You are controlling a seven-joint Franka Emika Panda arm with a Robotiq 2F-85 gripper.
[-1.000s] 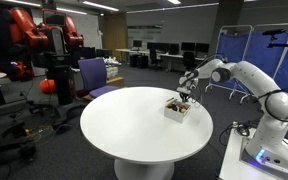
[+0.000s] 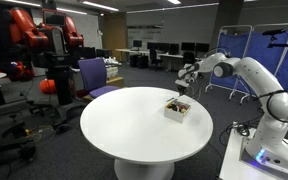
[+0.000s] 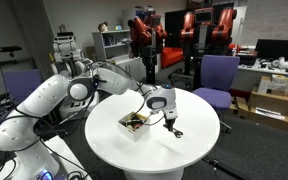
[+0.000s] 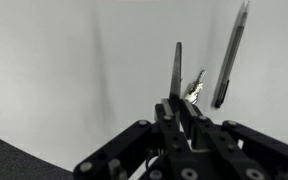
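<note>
In the wrist view my gripper is shut on a thin grey pointed item [image 4: 176, 68], which looks like a blade; its lower part is hidden between the fingers. Just right of it lies a small shiny metal tool [image 4: 195, 86] on the white table. A dark slim pen [image 4: 230, 55] lies further right. In exterior view 2 the gripper [image 3: 171, 122] points down over the table, with small dark items [image 3: 177, 132] below it, too small to name.
A pale open box [image 3: 124, 131] with several small objects inside stands on the round white table [image 2: 134, 125], close to the gripper. Free table surface lies in front of the box. A purple chair [image 3: 218, 80] stands behind the table.
The arm's hand has shifted up and away from the box, toward the table's far side. The box has stayed in its place.
</note>
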